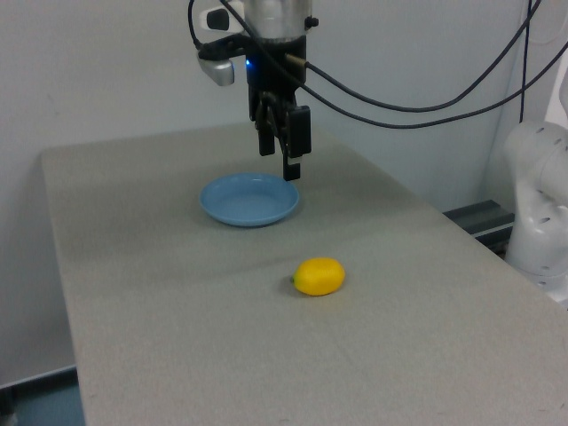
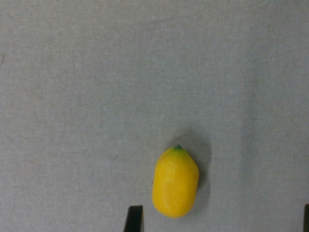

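A yellow lemon lies on the grey table, toward the camera from a light blue plate, which is empty. My black gripper hangs open above the table near the plate's back right, nothing between its fingers. In the wrist view the two fingertips show at the bottom edge, far apart, with the lemon just above and right of the left one in the picture.
Black cables loop from the wrist to the right. A white robot body stands beyond the table's right edge, with pale walls behind. The front and left of the table are clear.
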